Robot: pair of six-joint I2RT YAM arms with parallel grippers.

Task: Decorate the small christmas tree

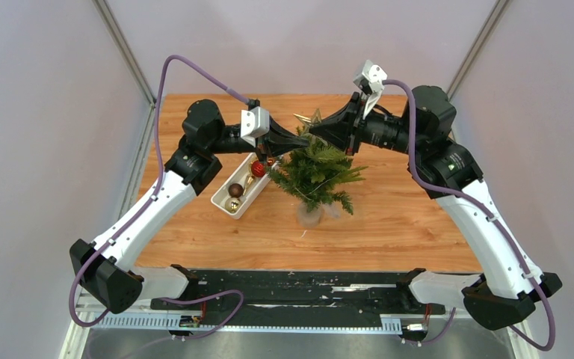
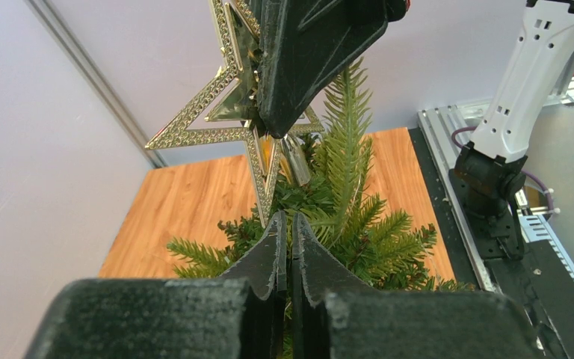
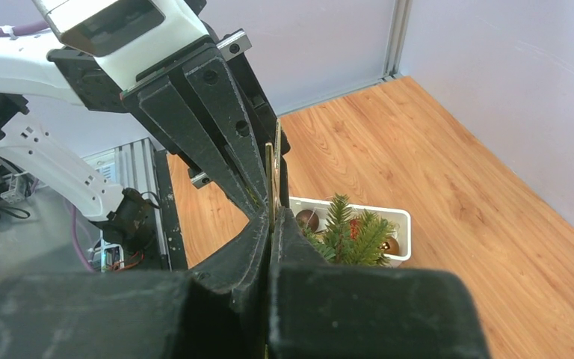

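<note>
The small green tree (image 1: 315, 173) stands upright in the middle of the table. A gold star (image 2: 198, 105) with a gold cone-shaped socket (image 2: 294, 160) is at its top. My right gripper (image 1: 312, 131) is shut on the star, whose thin gold edge (image 3: 271, 168) rises between the fingertips in the right wrist view. My left gripper is shut beside the upper branches, just below the star. Whether a thin twig sits between its tips is hard to tell. How firmly the socket sits on the treetop is hidden by branches.
Left of the tree lies a white tray (image 1: 221, 199) with several ornaments, among them a red ball (image 1: 258, 169), a brown ball (image 1: 235, 190) and a gold ball (image 1: 232, 204). The two grippers are very close together. Bare table lies to the right.
</note>
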